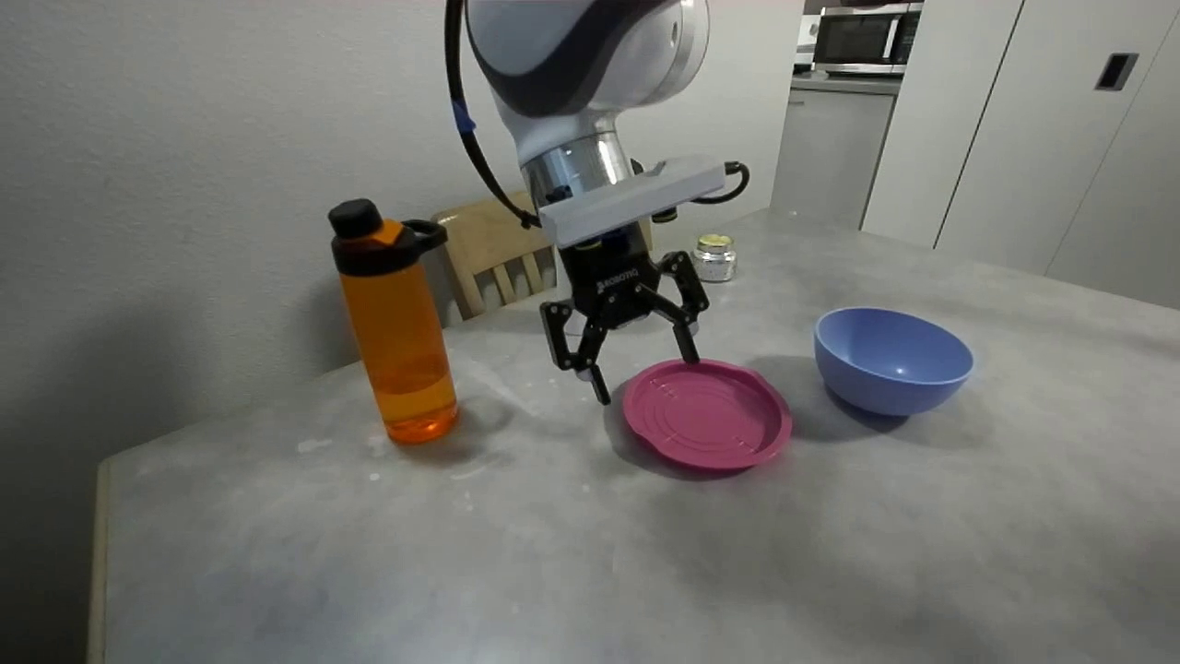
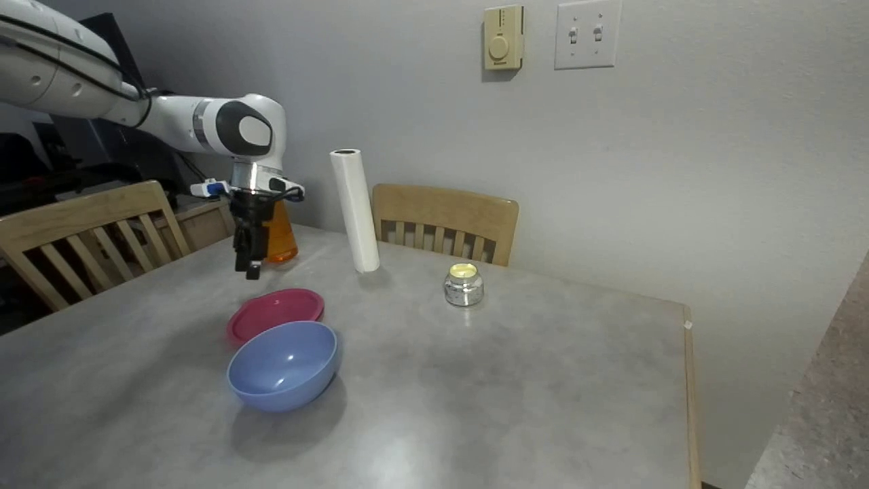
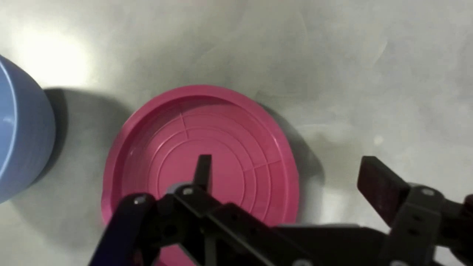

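Observation:
My gripper (image 1: pixel 644 382) is open, pointing down above the pink lid (image 1: pixel 708 415), with nothing between its fingers. In the wrist view the lid (image 3: pixel 221 159) lies flat on the table, its lower part hidden by the gripper. One fingertip (image 3: pixel 203 170) overlaps the lid there, while the other fingertip (image 3: pixel 379 184) stands over bare table to its right. A blue bowl (image 1: pixel 891 360) sits upright beside the lid, and part of the bowl (image 3: pixel 31 128) shows at the wrist view's left edge.
An orange bottle (image 1: pixel 404 343) stands near the wall. A white roll (image 2: pixel 356 210) rises upright close to the wall, and a glass jar (image 2: pixel 464 286) stands farther along. The table (image 2: pixel 554 391) is clear around the jar and toward the front.

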